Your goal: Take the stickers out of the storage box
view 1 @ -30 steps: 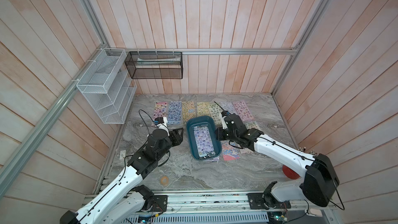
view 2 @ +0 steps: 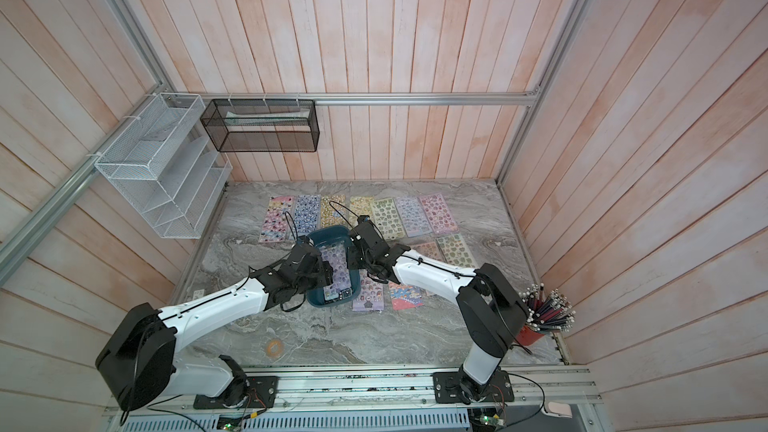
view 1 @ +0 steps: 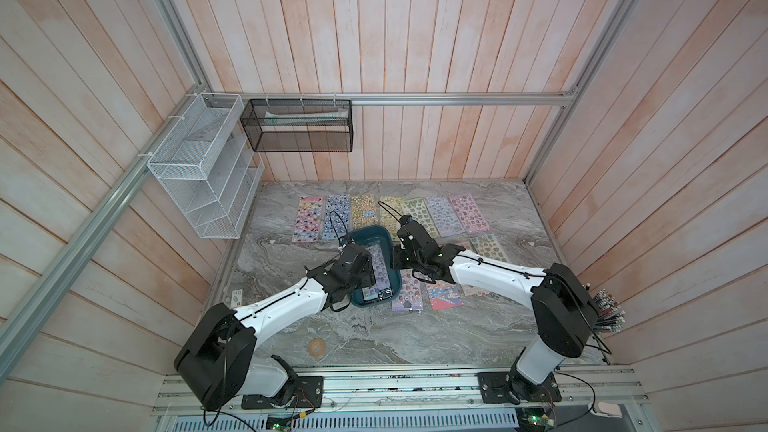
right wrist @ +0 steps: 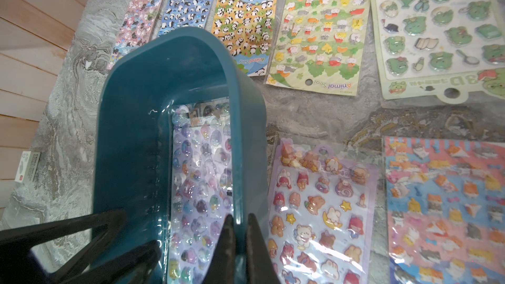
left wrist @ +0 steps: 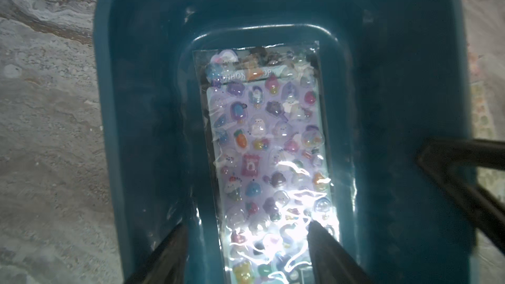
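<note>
The dark teal storage box (view 1: 393,285) sits on the marble table between my two arms. Inside it a lilac puffy sticker sheet (left wrist: 263,142) in a clear sleeve lies flat on the bottom. In the right wrist view my right gripper is shut on the box's right wall, one finger on either side of it. My left gripper is over the box with its fingers part open on either side of the sheet's near end; no grip on the sheet shows.
Sticker sheets lie in a back row, including a green frog sheet (right wrist: 439,31); a bear sheet (right wrist: 321,215) and a pink-blue sheet (right wrist: 447,205) lie right of the box. Wire shelves (view 1: 212,164) hang at left. A red pen holder (view 2: 529,335) stands far right.
My left gripper has moved right, from beside the box to over it. The box and my right gripper have shifted left together, uncovering more of the bear sheet.
</note>
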